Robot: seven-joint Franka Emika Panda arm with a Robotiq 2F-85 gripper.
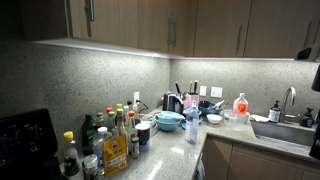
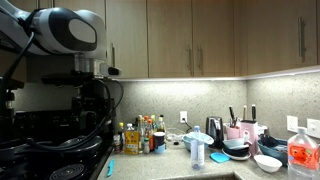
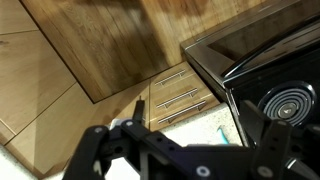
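My gripper is over the floor and counter front in the wrist view, its dark fingers [image 3: 263,125] spread wide with nothing visible between them. Below lies a pale counter strip with a small teal item [image 3: 222,135] on it. In exterior view 2 the white and black arm [image 2: 68,32] reaches in from the left, above the stove [image 2: 60,162]. A clear bluish bottle [image 2: 197,152] stands upright on the counter, well away from the arm. Blue bowls [image 1: 168,118] sit farther back in exterior view 1.
Several sauce bottles [image 2: 138,135] crowd the counter by the wall. A red-labelled jug [image 1: 240,105] stands near the sink [image 1: 280,133]. Upper cabinets [image 2: 170,38] hang over the counter. In exterior view 2 the front part of the counter [image 1: 165,160] holds a teal item, the bluish bottle, a white bowl and the red-labelled jug.
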